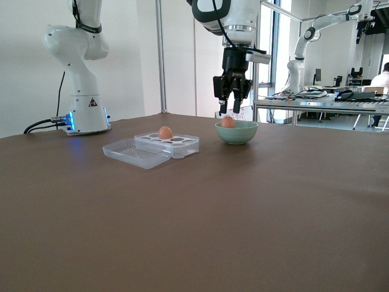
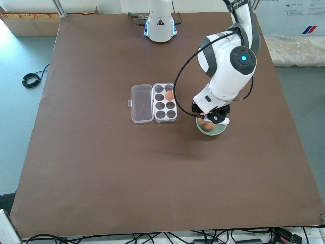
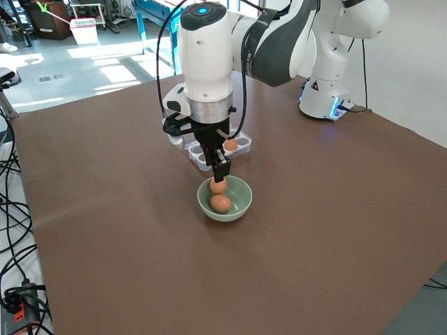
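My black gripper (image 1: 231,103) hangs just above a mint-green bowl (image 1: 236,132) holding brown eggs (image 3: 220,203). In the right view its fingers reach down over the upper egg (image 3: 218,185); whether they are open or shut is not clear, and in the left view they are largely hidden under the wrist. Beside the bowl lies a clear plastic egg box (image 2: 142,104), lid open, its white eight-hole tray (image 2: 165,109) holding one egg (image 2: 169,95).
My white arm (image 2: 160,25) stands at the table's back, with cables at its base. The brown tabletop (image 2: 152,178) is clear across its large front and middle area. Cables run along the table's edge.
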